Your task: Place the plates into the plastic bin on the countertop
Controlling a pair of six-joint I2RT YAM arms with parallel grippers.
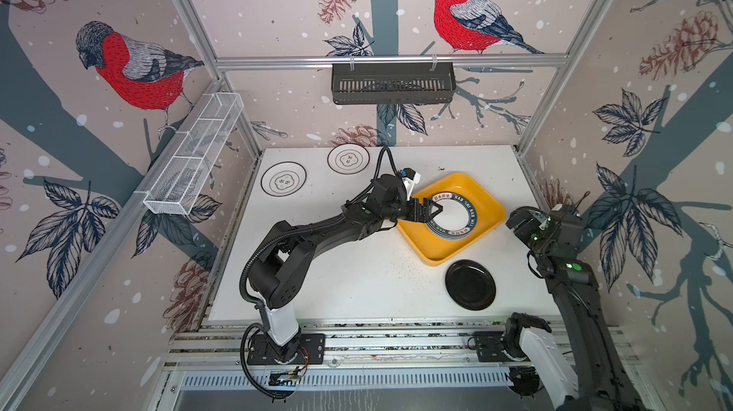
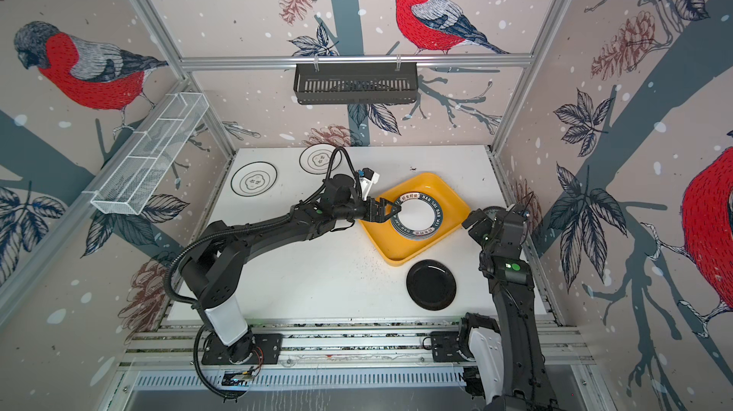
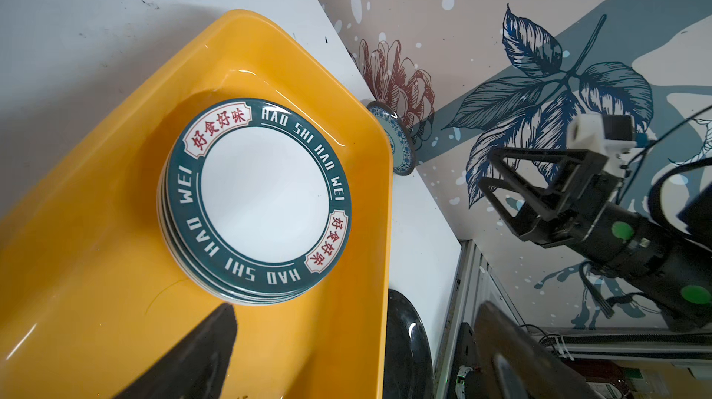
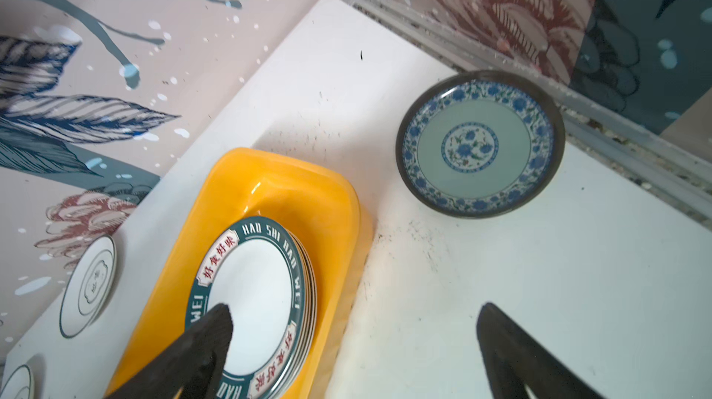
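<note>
A yellow plastic bin [image 1: 427, 252] stands right of centre on the white countertop. Inside it lies a stack of green-rimmed white plates [image 3: 264, 193], seen from above in the left wrist view. Over the bin's left side hangs my left gripper [image 1: 435, 211], open and empty, clear of the stack. My right gripper [image 1: 522, 220], also open and empty, is above the counter to the bin's right. A blue-and-white patterned plate [image 4: 480, 144] rests near the right wall. In front of the bin lies a black plate [image 1: 470, 285]. Two white plates [image 1: 283, 178] [image 1: 348, 158] sit at the back left.
A white wire rack [image 1: 194, 152] hangs on the left wall, and a dark slotted shelf [image 1: 393, 84] on the back rail. The countertop's front left [image 1: 305, 288] is bare apart from the left arm above it.
</note>
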